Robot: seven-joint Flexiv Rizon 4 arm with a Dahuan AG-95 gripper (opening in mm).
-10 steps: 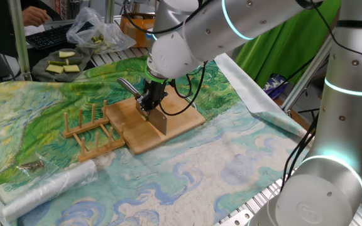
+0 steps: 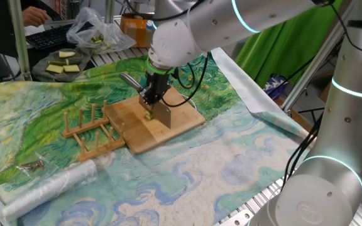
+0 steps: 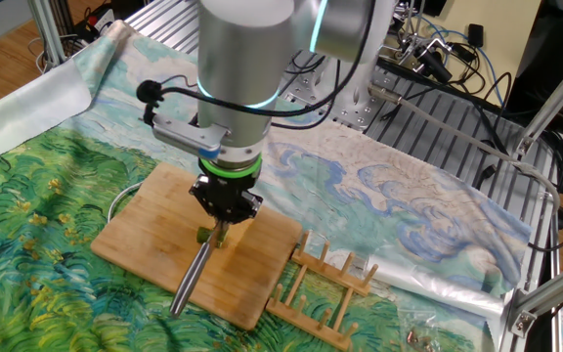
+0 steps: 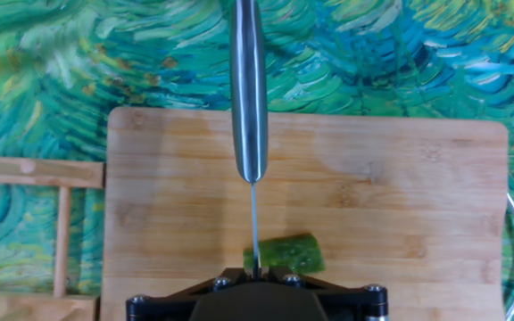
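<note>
My gripper (image 2: 148, 100) is shut on a knife with a broad, cleaver-like blade (image 2: 162, 116), above a wooden cutting board (image 2: 134, 138). The steel handle (image 4: 249, 98) points away from the gripper in the wrist view, and the blade appears edge-on as a thin line. A short piece of green cucumber (image 4: 297, 253) lies on the board next to the blade, a little of it showing on the blade's other side; the fingers hide its near part. In exterior view 2, green shows on both sides of the knife (image 3: 195, 277). Whether the cucumber is cut through, I cannot tell.
A wooden peg rack (image 2: 96, 138) stands against the board's side. A rolled plastic film (image 2: 49, 188) and a small clear bag (image 2: 33, 166) lie nearby. Cut vegetable pieces (image 2: 63, 67) rest on a dark bag at the back. The patterned cloth in front is clear.
In exterior view 1 the knife and gripper have shifted slightly right and the blade's lower corner sits higher. More of the cucumber shows beside the blade. The board and rack have stayed put.
</note>
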